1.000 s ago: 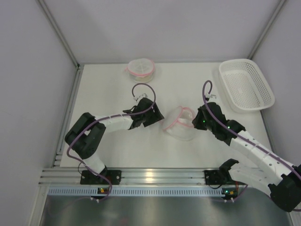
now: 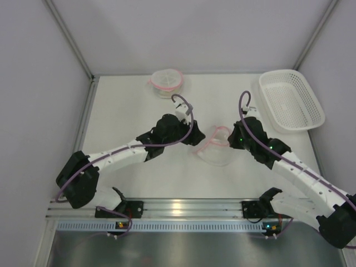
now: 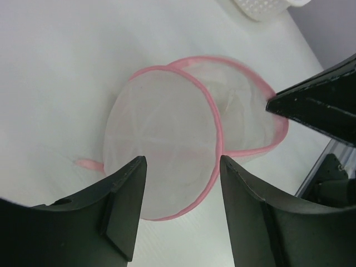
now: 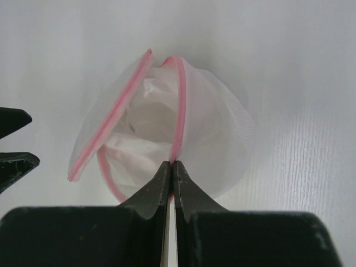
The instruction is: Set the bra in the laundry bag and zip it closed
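A white mesh laundry bag (image 2: 218,156) with pink trim lies on the table between my two arms. Its mouth gapes in the right wrist view, with pale fabric (image 4: 153,108) inside; whether that is the bra or only bag lining, I cannot tell. My right gripper is shut on the pink edge (image 4: 179,119) of the bag. On the bag's left side, my left gripper stands part open, pointing at the round mesh flap (image 3: 161,133). Nothing is held between its fingers.
Another round mesh bag with pink trim (image 2: 167,81) rests at the table's back edge. An empty white perforated basket (image 2: 268,105) stands at the back right. Bare table (image 2: 122,111) shows on the left.
My left gripper has shifted right, up to the bag's left side, and its wrist has turned. The right arm has stayed nearly still at the bag's edge.
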